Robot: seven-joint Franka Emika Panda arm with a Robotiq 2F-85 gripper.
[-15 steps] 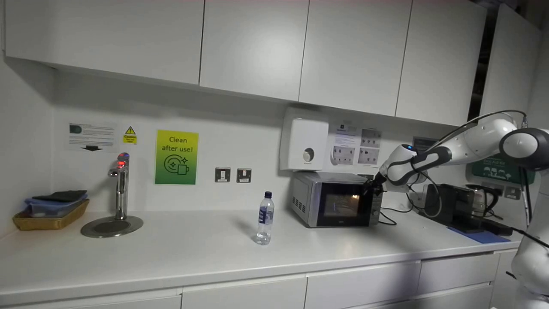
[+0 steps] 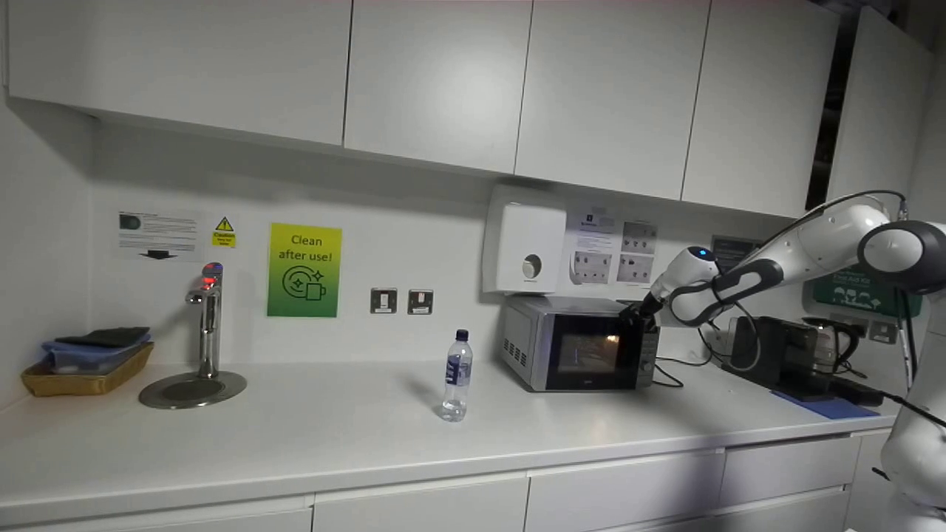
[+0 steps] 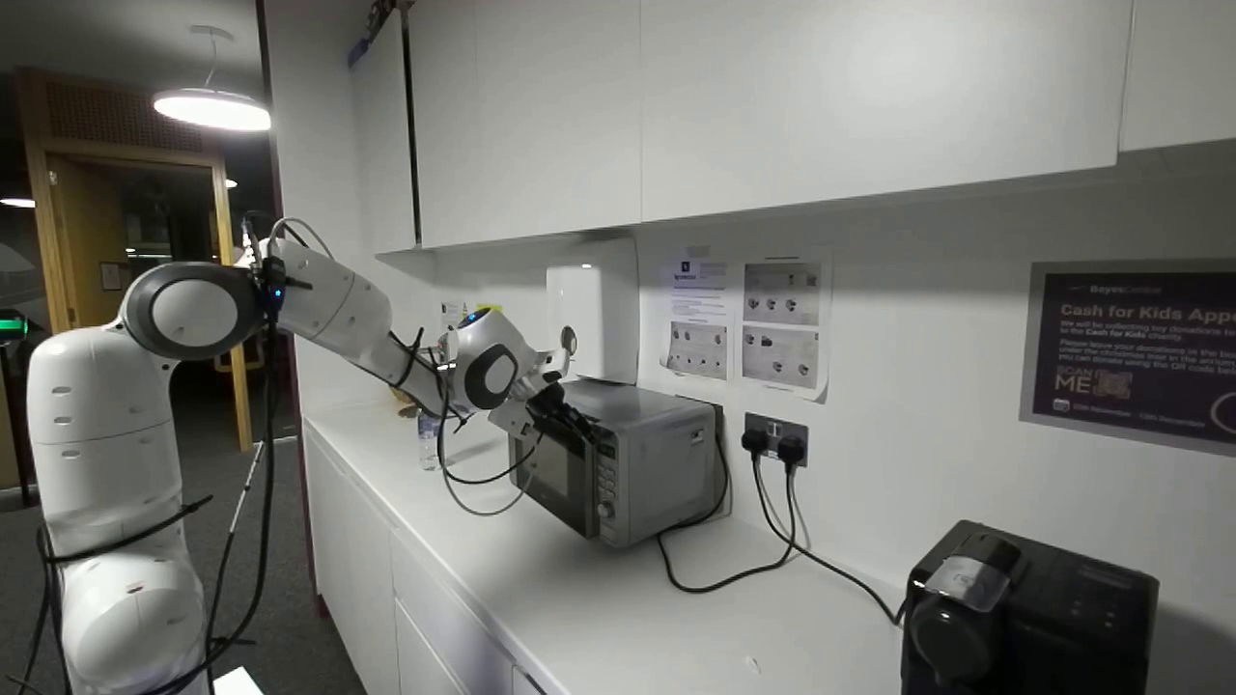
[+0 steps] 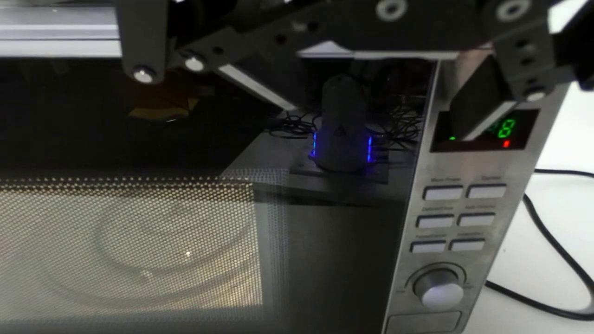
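Observation:
A silver microwave (image 2: pixel 581 344) with a dark glass door stands on the counter, its door shut and its interior lit. My gripper is at the upper right of the microwave's front, its two fingers (image 4: pixel 483 94) spread wide apart with nothing visible between them. In the wrist view, one finger overlaps the green-lit display (image 4: pixel 505 129), and the other lies in front of the dark door glass. Buttons and a round knob (image 4: pixel 439 289) sit below the display. Whether either fingertip touches the microwave cannot be told.
A clear water bottle (image 2: pixel 454 383) stands on the counter left of the microwave. Further left are a tap (image 2: pixel 209 328) and a basket (image 2: pixel 93 372). To the microwave's right are black cables and a coffee machine (image 3: pixel 1025 614). Wall cabinets (image 2: pixel 612 89) hang above.
My gripper has shifted slightly up and to the left at the microwave's top right front. The microwave and bottle have stayed in place.

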